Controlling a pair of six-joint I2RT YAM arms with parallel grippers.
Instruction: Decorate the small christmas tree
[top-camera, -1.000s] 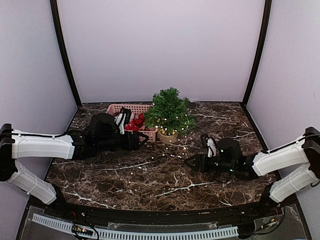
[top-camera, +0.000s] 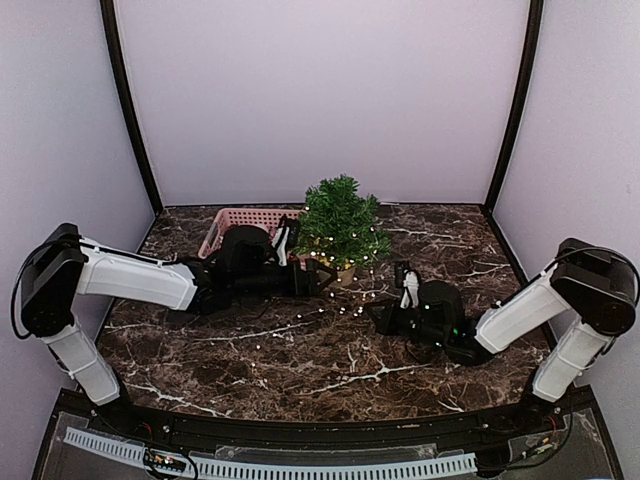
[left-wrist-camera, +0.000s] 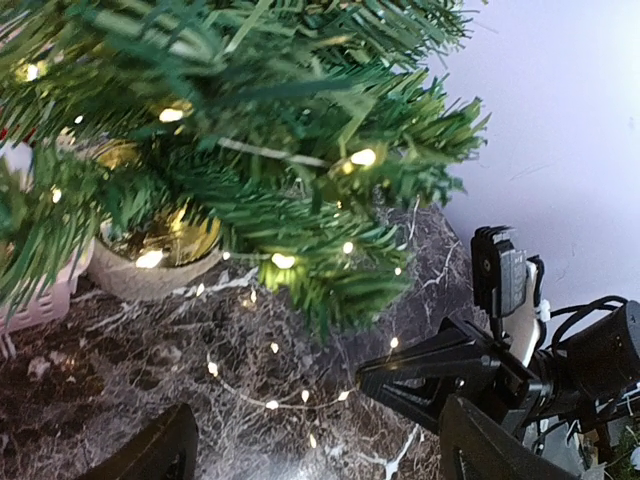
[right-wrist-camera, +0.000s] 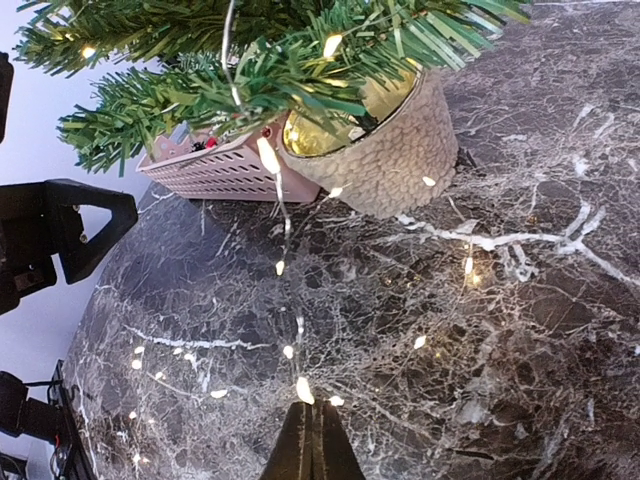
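The small green tree (top-camera: 340, 215) stands in a fuzzy beige pot (right-wrist-camera: 380, 155), with lit fairy lights (left-wrist-camera: 362, 157) in its branches and trailing over the table below. My left gripper (top-camera: 320, 275) is open, close in front of the tree's lower branches; in its wrist view its fingers flank bare table and the string lies beyond them. My right gripper (top-camera: 372, 308) is shut at the trailing string, right and front of the pot; in its wrist view lights sit at its tips (right-wrist-camera: 311, 408), though whether the wire is between them I cannot tell.
A pink basket (top-camera: 240, 215) with red items stands behind the left arm, left of the tree (left-wrist-camera: 250, 60). The marble table (top-camera: 230, 370) is largely clear at the front, apart from scattered lights. White walls bound the back and sides.
My left arm has moved right and up toward the tree. The right gripper has shifted slightly left, and its arm's elbow has changed position a little.
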